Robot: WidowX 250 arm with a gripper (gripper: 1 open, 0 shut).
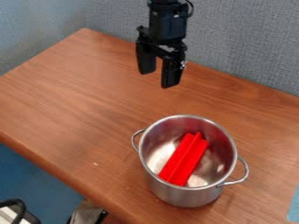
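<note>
A steel pot (158, 186) with two side handles stands at the lower right of the wooden table. Red elongated pieces (184, 157) lie side by side inside it. My black gripper (158, 72) hangs at the top centre over the back of the table, well apart from the pot, open with nothing visible between its two fingers.
The wooden table (70, 96) is bare to the left and middle. A grey padded wall (246, 44) runs along the back. Dark cable and a metal fitting sit at the lower left edge, off the tabletop.
</note>
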